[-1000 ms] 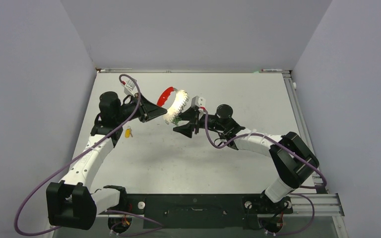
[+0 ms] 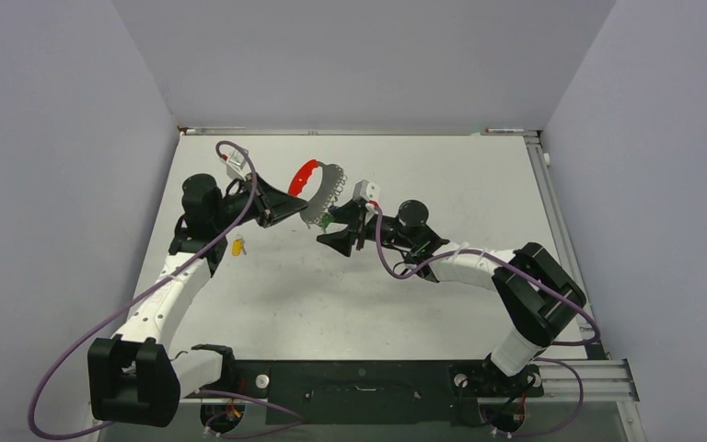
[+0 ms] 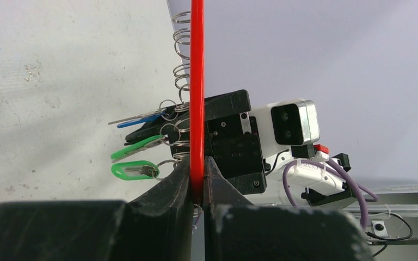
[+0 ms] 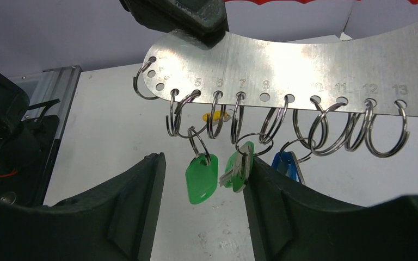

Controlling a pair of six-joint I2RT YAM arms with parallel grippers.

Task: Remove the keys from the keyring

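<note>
My left gripper (image 2: 296, 208) is shut on the metal key holder (image 2: 328, 189), which has a red handle (image 2: 303, 175) and numbered holes with split rings. Green-tagged keys (image 4: 201, 179) (image 3: 134, 170) and a blue-tagged key (image 4: 287, 164) hang from the rings in both wrist views. My right gripper faces these from the right, part open, its right finger beside the second green tag and key. Whether that finger touches them is unclear.
A yellow-tagged key (image 2: 237, 247) lies on the white table (image 2: 267, 304) left of centre. The front and right of the table are clear; grey walls surround it.
Both arms and the key holder have shifted very slightly left in the top view over the last second; the right gripper stays by the hanging keys.
</note>
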